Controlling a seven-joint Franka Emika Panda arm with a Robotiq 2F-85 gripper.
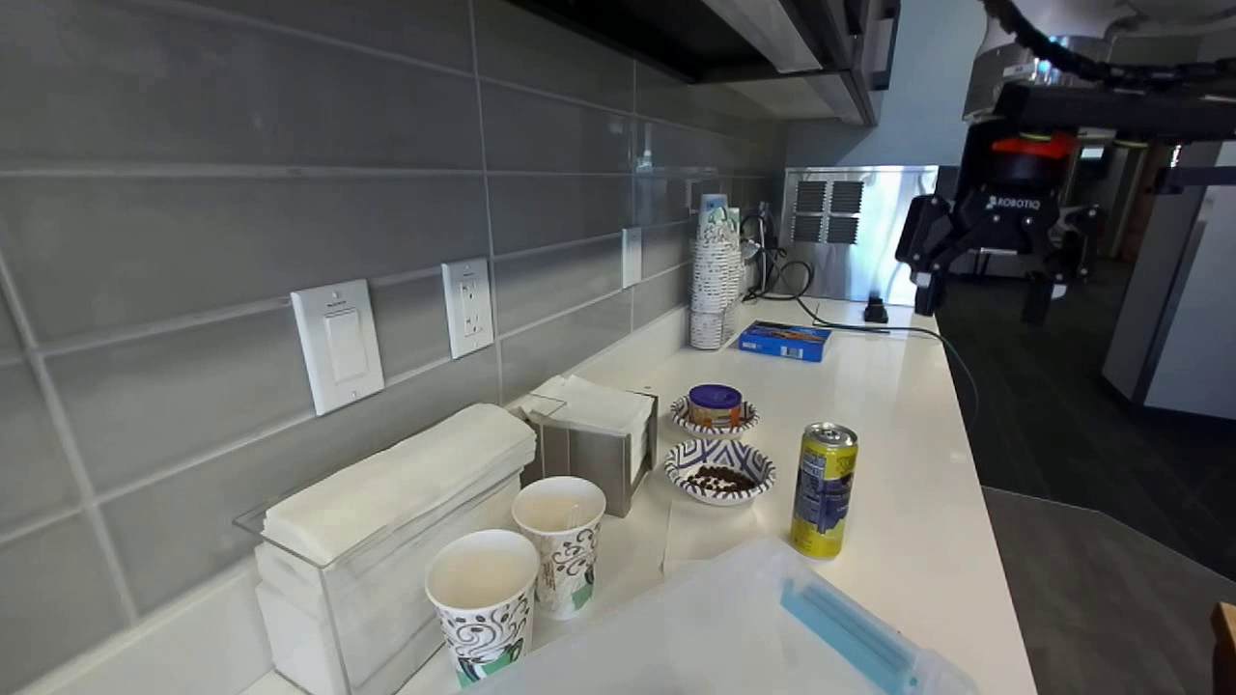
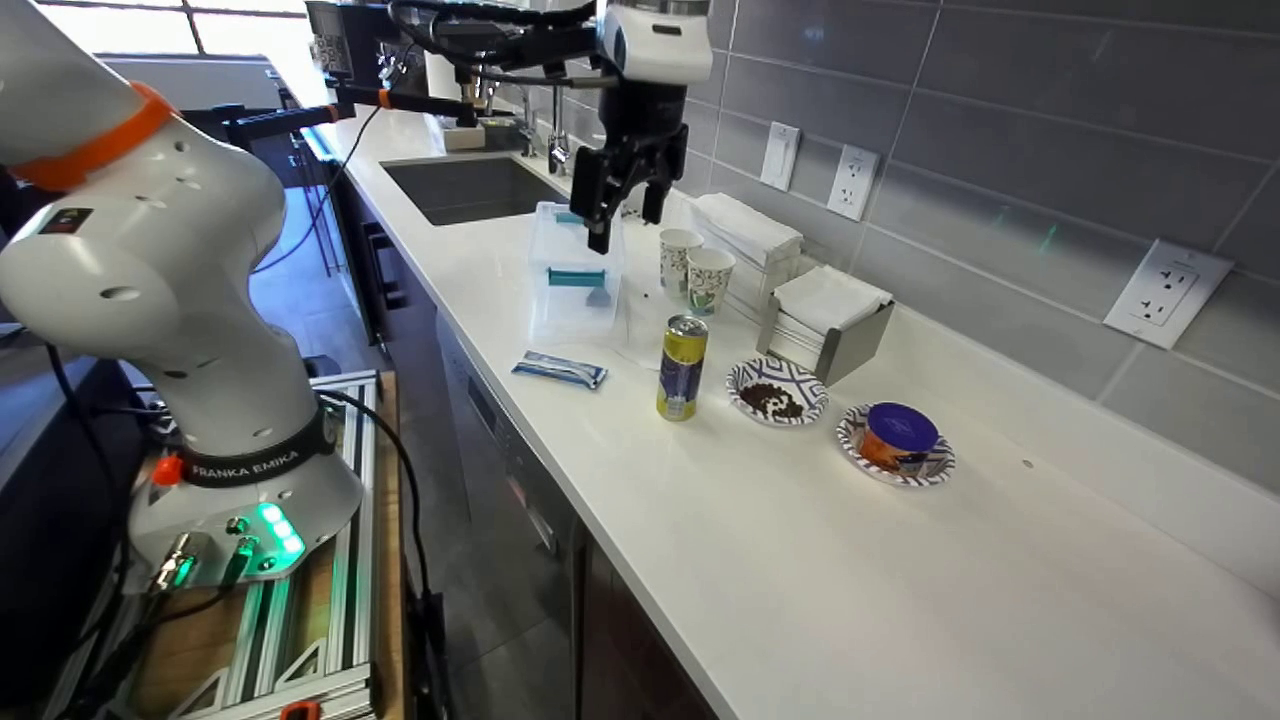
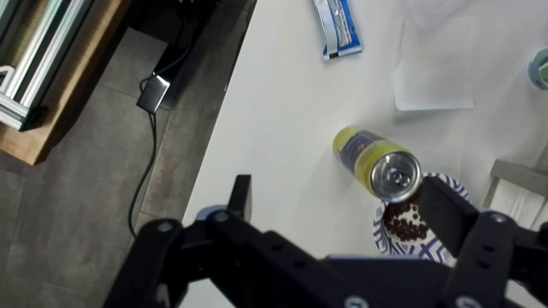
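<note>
My gripper is open above the counter, its fingers wide apart and nothing between them. A yellow and blue can stands upright on the counter, well below the gripper. In the wrist view the can appears ahead of the fingers, nearer the right finger. Beyond the can's top lies a patterned bowl holding small dark brown pieces, partly covered by the can and that finger. Another patterned bowl carries a purple-lidded tub.
A blue-white wrapped bar lies near the counter's front edge. The clear plastic box, two paper cups and napkin holders stand around the can. Bare counter stretches past the bowls.
</note>
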